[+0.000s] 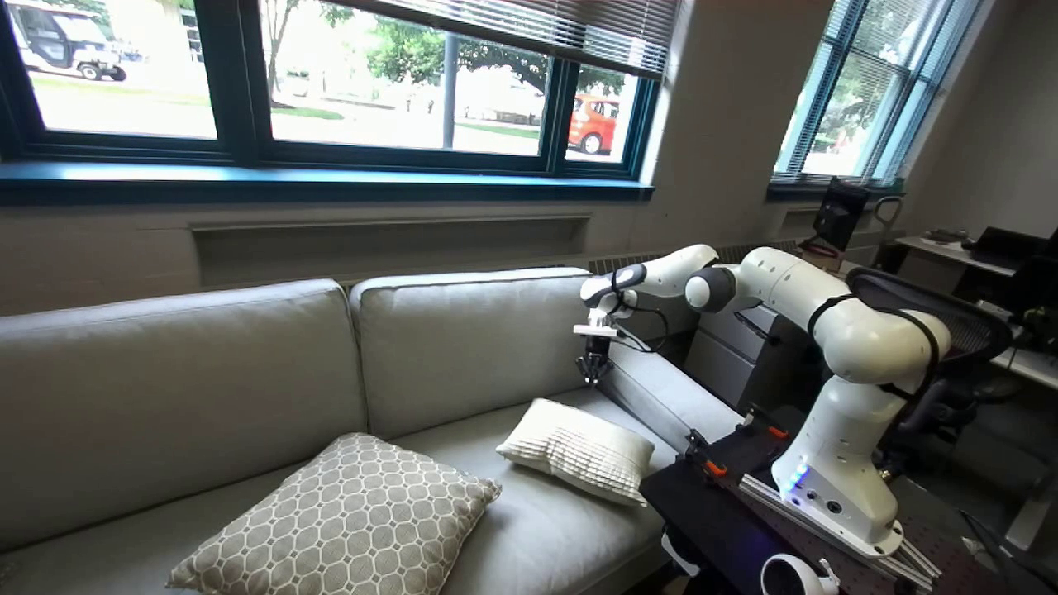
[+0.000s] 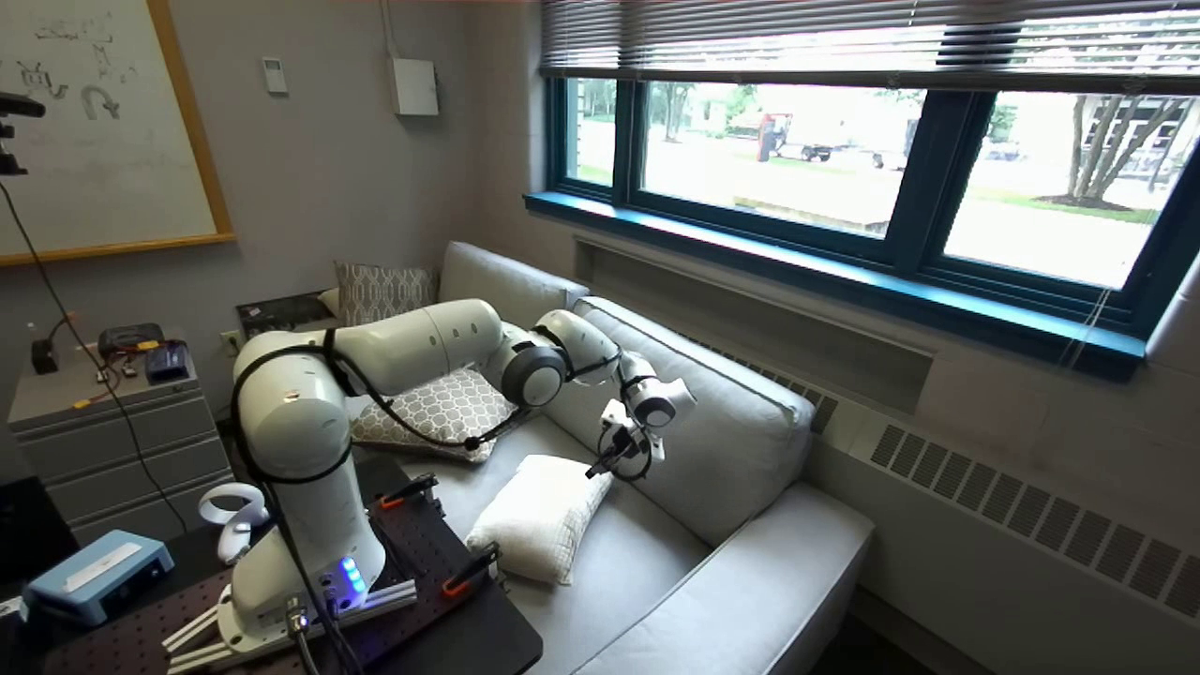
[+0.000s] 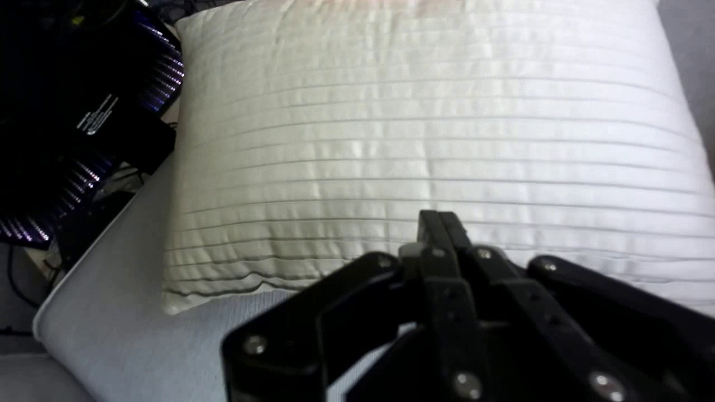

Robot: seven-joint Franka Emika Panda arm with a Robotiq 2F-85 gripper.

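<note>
A cream pleated pillow [image 1: 578,451] lies on the seat cushion near the sofa's right arm, and it fills most of the wrist view, where its ridged face [image 3: 415,147] shows. My gripper [image 1: 593,380] hangs in the air behind the pillow, near the backrest, pointing down. In the wrist view its black fingers [image 3: 439,288] are pressed together with nothing showing between them. The pillow is not held. A tan pillow with a honeycomb pattern [image 1: 342,521] rests farther left on the sofa.
The grey sofa [image 1: 476,337] has a backrest close behind my gripper and an armrest [image 2: 742,585] beside it. My base stands on a black table [image 2: 461,607] with orange-tipped clamps [image 2: 470,572] along its edge. Open seat shows between the two pillows.
</note>
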